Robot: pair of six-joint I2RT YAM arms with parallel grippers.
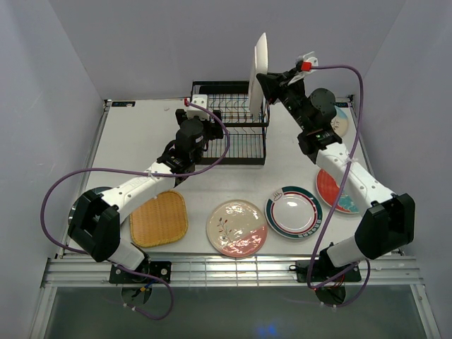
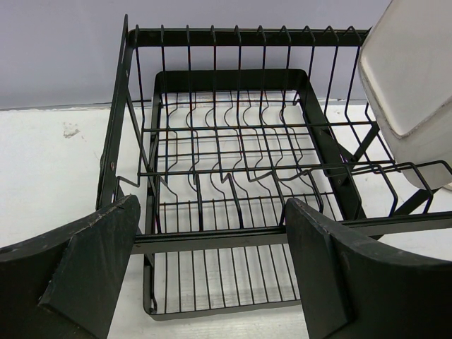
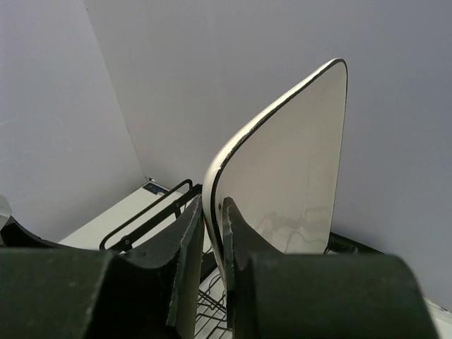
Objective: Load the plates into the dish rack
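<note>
The black wire dish rack stands at the back centre. My right gripper is shut on the edge of a white rectangular plate, held upright over the rack's right end, its lower part among the wires in the left wrist view. My left gripper is open at the rack's near left, nothing visible held between its fingers.
On the table lie a pink floral plate, a green-rimmed plate, a red plate, an orange plate and a partly hidden plate behind the left arm. The table is clear left of the rack.
</note>
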